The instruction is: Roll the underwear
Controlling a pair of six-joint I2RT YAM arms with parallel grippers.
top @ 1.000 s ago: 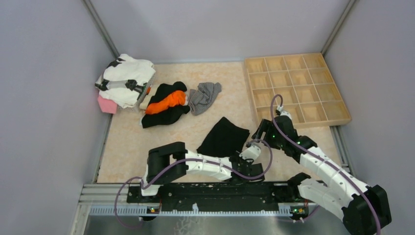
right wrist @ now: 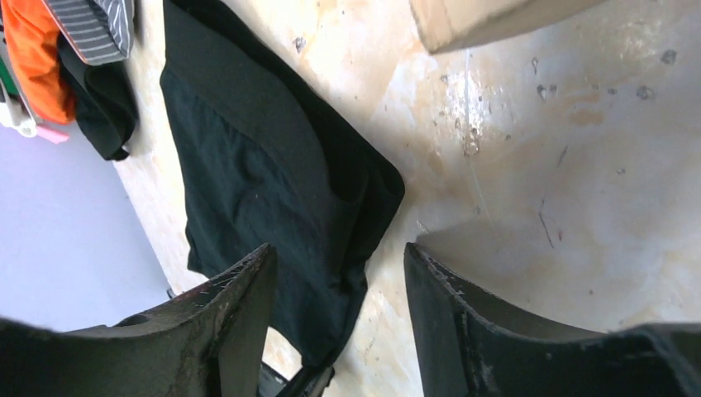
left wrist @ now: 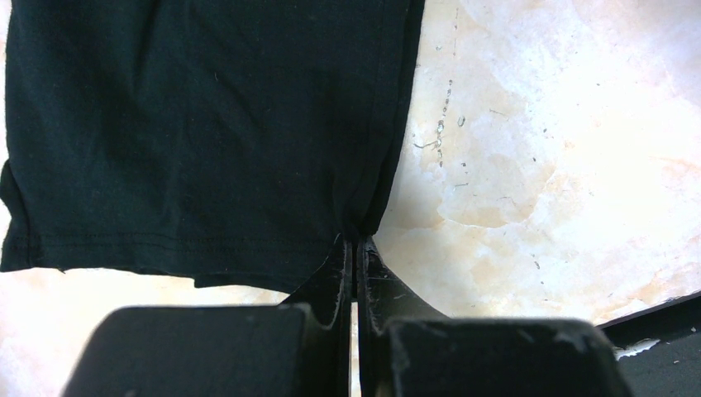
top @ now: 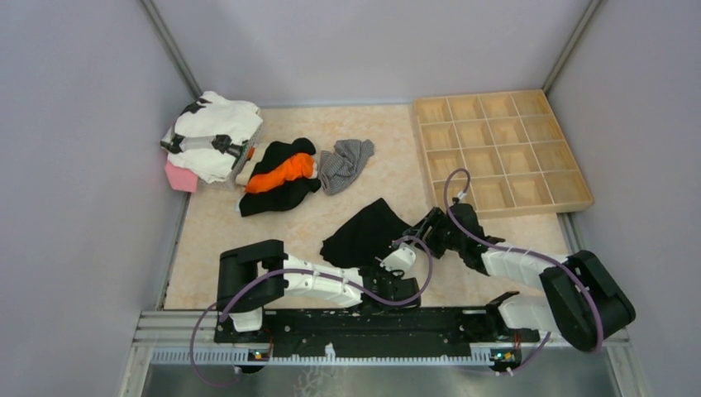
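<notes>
The black underwear (top: 364,231) lies flattened on the table in front, a strip folded over along one side in the right wrist view (right wrist: 248,141). My left gripper is shut at a corner of the cloth (left wrist: 198,149); whether fabric is caught between its fingertips is hard to tell. My right gripper is part open, just over the underwear's other end near the organizer, with cloth below and between its fingers.
A wooden grid organizer (top: 570,203) sits at the back right. Orange and black garments (top: 281,174), a grey striped cloth (top: 345,164) and a basket of white cloths (top: 211,136) occupy the back left. The front left of the table is bare.
My left gripper and the underwear have shifted slightly left since a second ago. My right arm has swung inward, bringing its gripper down beside the cloth.
</notes>
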